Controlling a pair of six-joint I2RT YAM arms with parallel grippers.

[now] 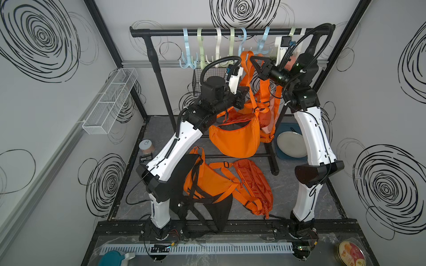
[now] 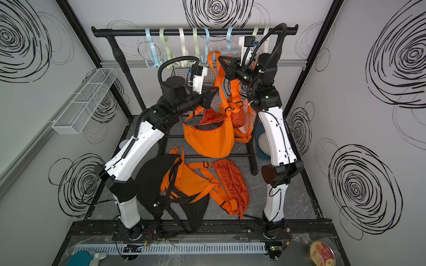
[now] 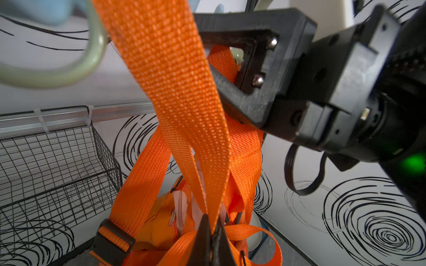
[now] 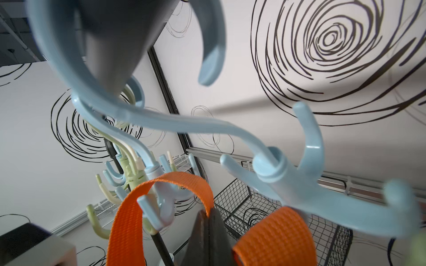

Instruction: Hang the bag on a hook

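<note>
An orange bag (image 1: 235, 139) with a dark open mouth hangs in the air below the rack, well above the floor. My right gripper (image 1: 251, 59), up by the hooks, is shut on the bag's strap (image 4: 188, 179) close to a light-blue hook (image 4: 284, 177). In the right wrist view, one loop of strap rises at the left of the fingertips and another piece lies to their right. Lower and to the left, my left gripper (image 1: 246, 90) is shut, with a strap (image 3: 195, 146) narrowing into its fingertips (image 3: 205, 235). The strap hangs beside the hook, not visibly over a prong.
Several hooks hang along the black bar (image 1: 173, 32). Another orange bag (image 1: 266, 126) hangs just behind on the right. A wire basket (image 3: 53, 164) is on the back wall. More bags (image 1: 253, 181) lie on the floor, and a plate (image 1: 292, 144) is at right.
</note>
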